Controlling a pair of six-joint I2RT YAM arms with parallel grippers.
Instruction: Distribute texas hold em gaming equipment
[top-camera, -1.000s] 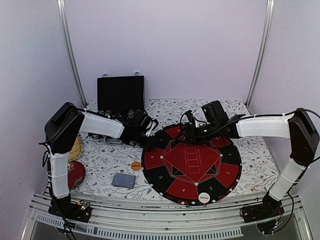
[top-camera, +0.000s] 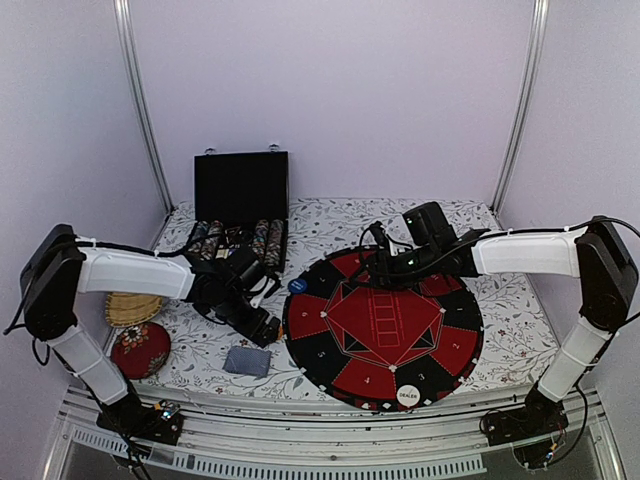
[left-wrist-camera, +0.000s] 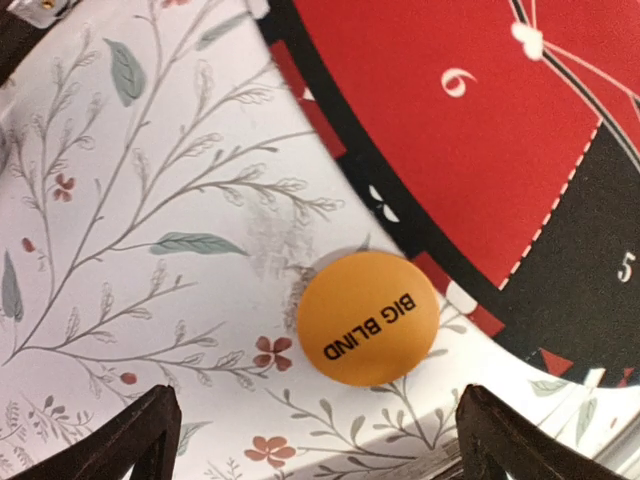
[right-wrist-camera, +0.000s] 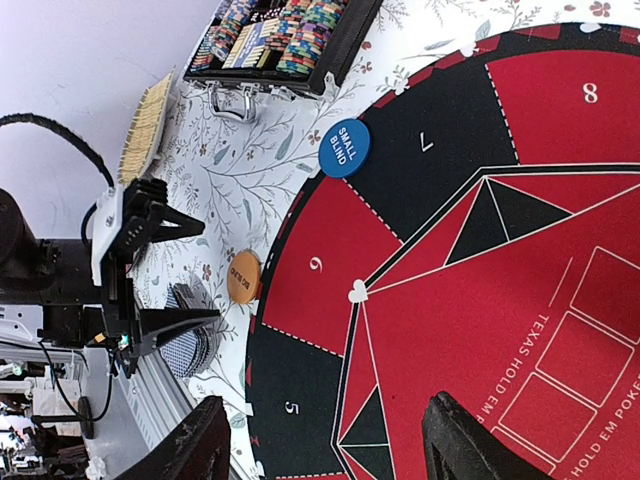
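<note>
An orange BIG BLIND disc (left-wrist-camera: 368, 300) lies on the floral table beside the red and black poker mat (top-camera: 385, 370). My left gripper hangs open over it, its fingers either side of the disc. The blue SMALL BLIND disc (right-wrist-camera: 344, 147) lies at the mat's left edge, and the white DEALER disc (top-camera: 408, 395) at its front. My right gripper (top-camera: 370, 262) is over the mat's back part; its fingertips show in the right wrist view, and whether anything is between them I cannot tell.
An open black chip case (top-camera: 240, 185) stands at the back left. Stacked wicker trays (top-camera: 133, 305), a round red item (top-camera: 140, 350) and a grey-blue pad (top-camera: 247, 362) are at the left and front. The back right of the table is mostly clear.
My left gripper has moved from near the blue disc toward the front left, over the orange disc. The blue disc is now uncovered in the top view. The right arm has not moved.
</note>
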